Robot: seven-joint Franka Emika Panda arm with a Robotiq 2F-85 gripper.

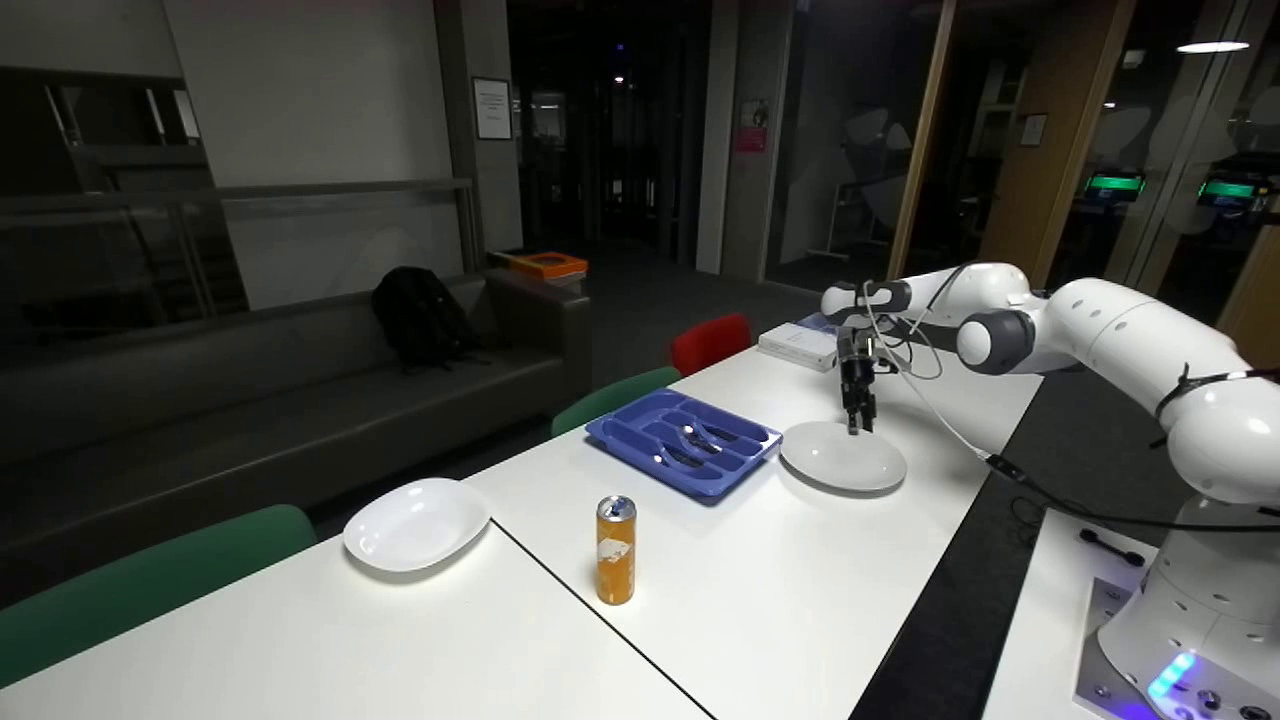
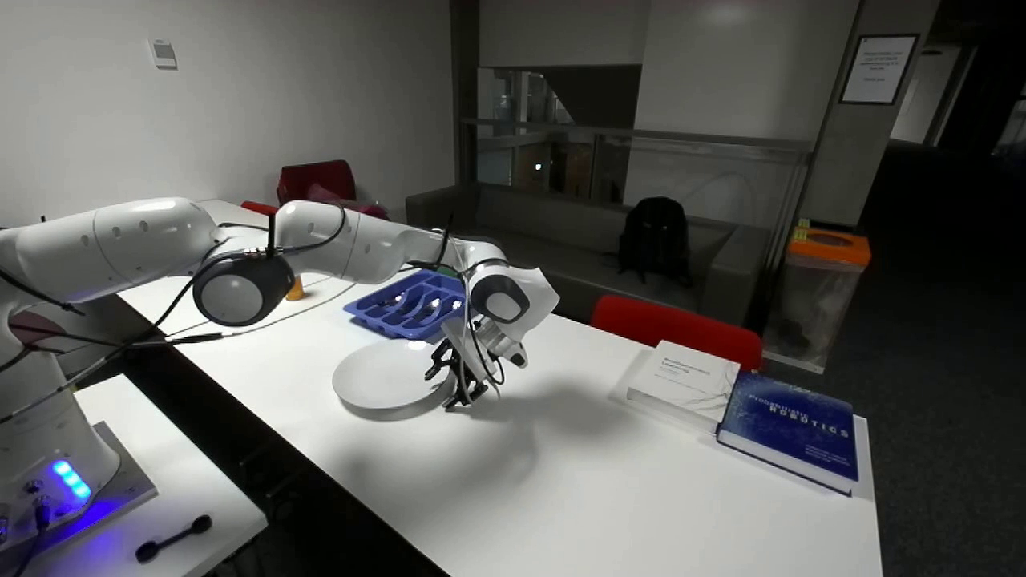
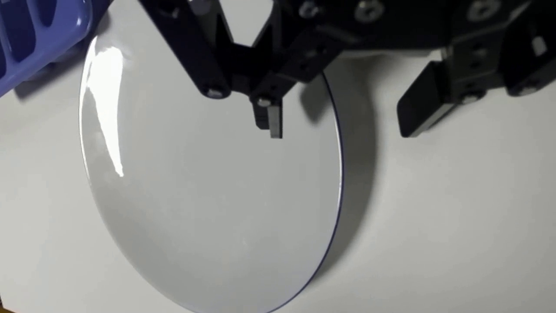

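A pale grey plate [image 1: 842, 458] rests on the white table, beside the blue cutlery tray [image 1: 686, 444]. My gripper [image 1: 860, 424] is at the plate's far edge, pointing down. In the wrist view the gripper stands part open across the plate's rim. One finger [image 3: 276, 121] hangs over the inside of the plate [image 3: 208, 208]. The other finger [image 3: 419, 107] is outside the rim, over bare table. A visible gap lies between the rim and each finger; whether the tips reach below rim height I cannot tell.
An orange can [image 1: 615, 554] stands upright near the table seam. Further left sits a white dish [image 1: 416, 526]. A white book [image 2: 684, 377] and a blue book [image 2: 790, 423] lie at the table's far end. Bare table surrounds much of the plate.
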